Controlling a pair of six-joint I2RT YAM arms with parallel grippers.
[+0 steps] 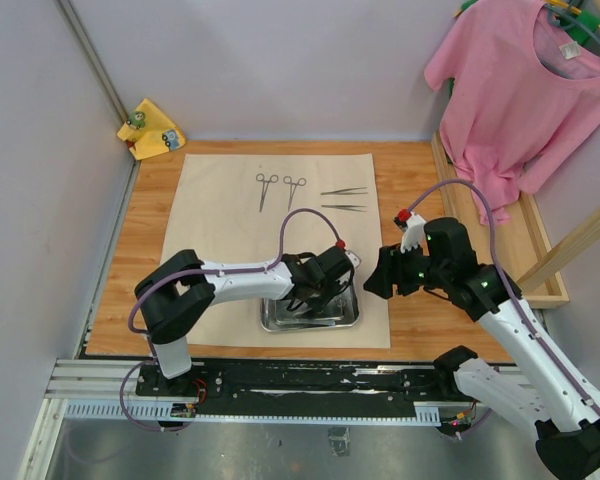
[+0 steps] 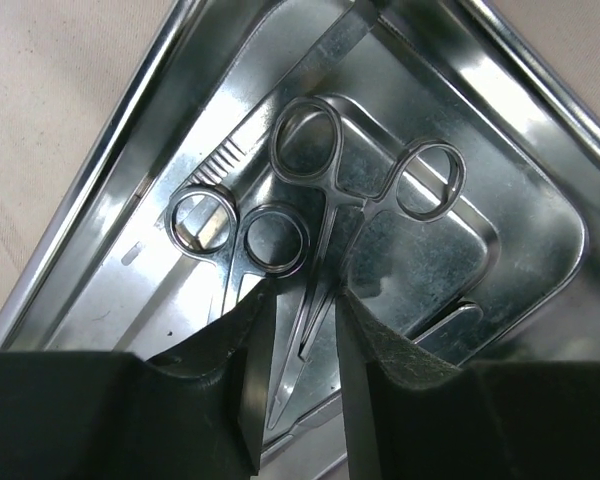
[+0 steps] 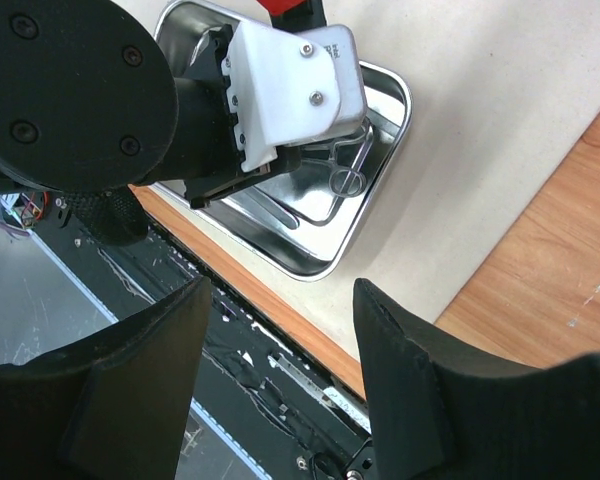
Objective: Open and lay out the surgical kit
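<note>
My left gripper is low over the steel tray [image 1: 280, 328], part open, its fingertips around the shanks of scissor-like instruments [image 2: 308, 172]. A second ringed instrument [image 2: 229, 228] and flat instruments lie beside them; whether the fingers touch any cannot be told. My right gripper stands open and empty right of the tray. On the beige cloth [image 1: 212, 185] two ringed instruments [image 1: 266, 181] and two tweezers [image 1: 342, 208] are laid out behind the tray.
A yellow cloth [image 1: 155, 130] is at the back left, a pink shirt [image 1: 510, 100] hangs over a wooden frame at the right. Bare wood [image 1: 420, 330] borders the beige cloth.
</note>
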